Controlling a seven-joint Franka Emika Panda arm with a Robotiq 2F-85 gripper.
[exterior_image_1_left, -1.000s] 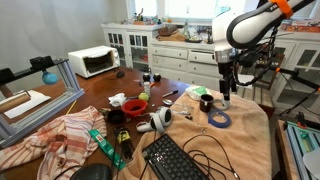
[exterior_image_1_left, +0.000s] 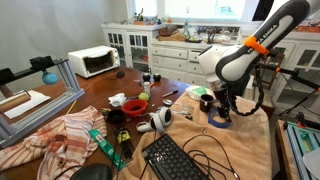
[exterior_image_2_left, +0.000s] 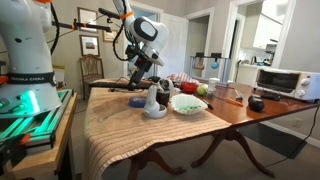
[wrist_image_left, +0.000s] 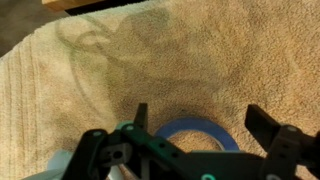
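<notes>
A blue ring (wrist_image_left: 195, 124), like a roll of tape, lies flat on the tan cloth (wrist_image_left: 180, 60). My gripper is above it, its fingers spread apart and nothing between them. Seen in exterior view 1, the gripper (exterior_image_1_left: 222, 108) hangs low over the blue ring (exterior_image_1_left: 218, 122), partly covering it. Exterior view 2 shows the blue ring (exterior_image_2_left: 137, 102) on the cloth beneath the arm. In the wrist view, the near part of the ring is hidden behind the gripper.
A dark mug (exterior_image_1_left: 206, 103) stands close beside the ring. A black keyboard (exterior_image_1_left: 173, 158) and a hair dryer-like grey object (exterior_image_1_left: 154, 122) lie to the left. Farther back is a white toaster oven (exterior_image_1_left: 92, 61). Bare cloth extends to the right of the ring.
The arm has come down and slightly to the left, from above the cloth to low over the blue ring. The ring and the other objects look unmoved.
</notes>
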